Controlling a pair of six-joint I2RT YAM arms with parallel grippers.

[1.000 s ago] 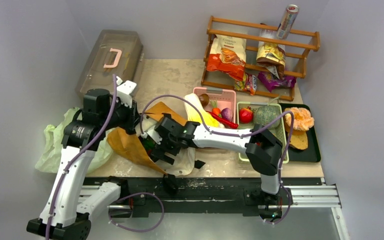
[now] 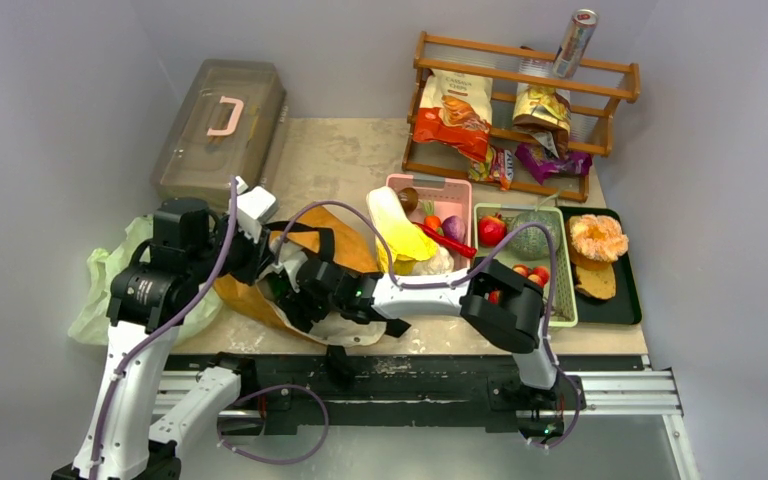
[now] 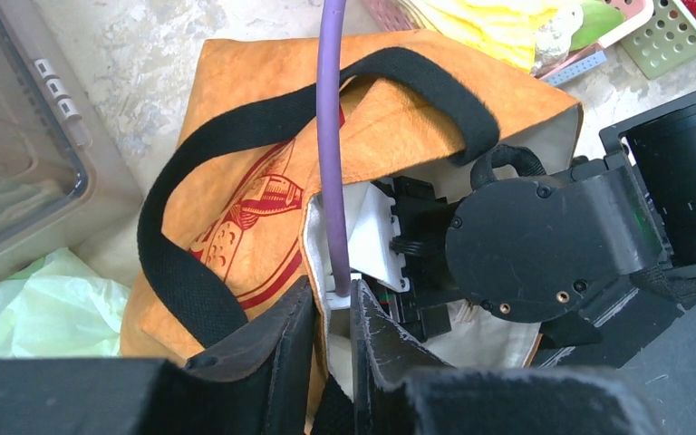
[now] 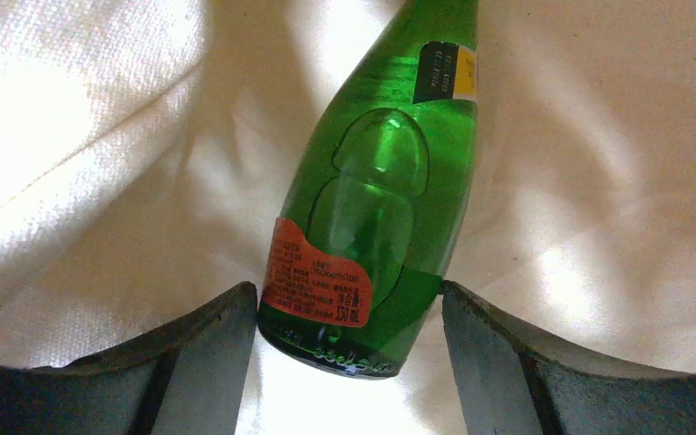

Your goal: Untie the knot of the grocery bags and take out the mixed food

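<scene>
An orange tote bag (image 2: 240, 295) with black straps and a pale lining lies open on the counter. Inside, in the right wrist view, lies a green glass bottle (image 4: 362, 227) with a red label. My right gripper reaches into the bag, its fingers part open on either side of the bottle's base. My left gripper hovers at the bag's upper left edge, fingertips by the rim; whether it grips the fabric is unclear. A pale green plastic bag (image 2: 100, 300) lies at the left.
Behind are a lidded box (image 2: 200, 140) and a wooden snack rack (image 2: 520, 140). To the right stand a pink basket (image 2: 430, 185) of vegetables, a green basket (image 2: 560, 300) and a dark tray (image 2: 625, 305) with bread. Bare counter shows at back centre.
My right arm has shifted down and left, deeper into the bag. My left arm has come slightly to the left and toward the front compared with about a second ago.
</scene>
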